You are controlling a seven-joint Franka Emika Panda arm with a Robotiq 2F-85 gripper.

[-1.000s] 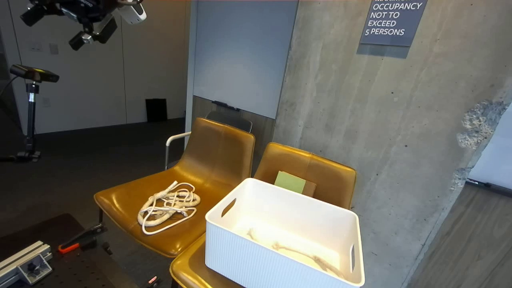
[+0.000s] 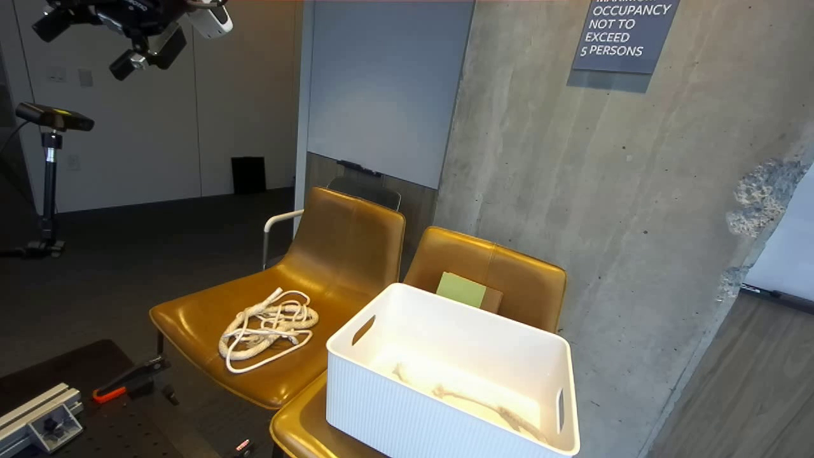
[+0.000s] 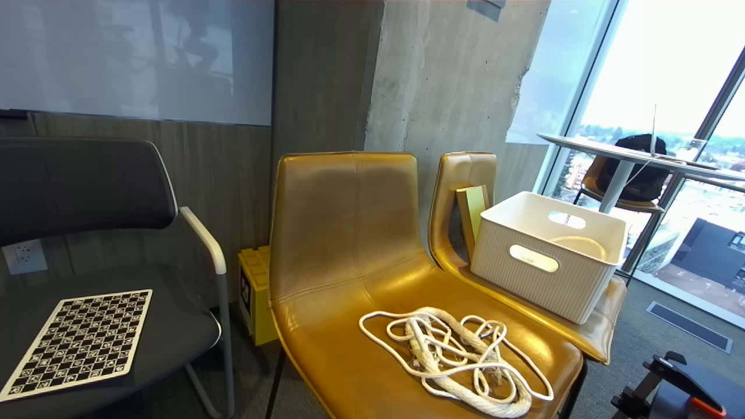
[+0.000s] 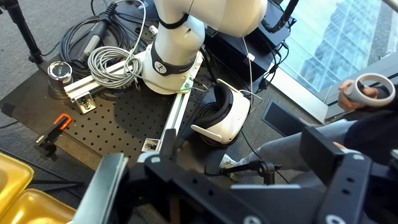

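A tangled white rope (image 2: 267, 324) lies in loose loops on the seat of a tan chair (image 2: 217, 305); its coils (image 3: 461, 356) show close up in exterior view 2. On the neighbouring tan chair stands a white bin (image 2: 450, 305), open at the top. Inside it rests a cream, rope-like length (image 2: 481, 404), partly hidden by the front wall. High above the chairs, at the top left of exterior view 1, hangs my gripper, far from the rope and the bin. Its two fingers stand wide apart in the wrist view, holding nothing.
A green and brown box (image 2: 462, 290) leans behind the bin. The wrist view shows my arm's base on a black perforated table (image 4: 112, 130), with a headset (image 4: 227, 115), a clamp (image 4: 54, 132) and coiled cables. Someone holding a controller (image 4: 369, 89) stands at right.
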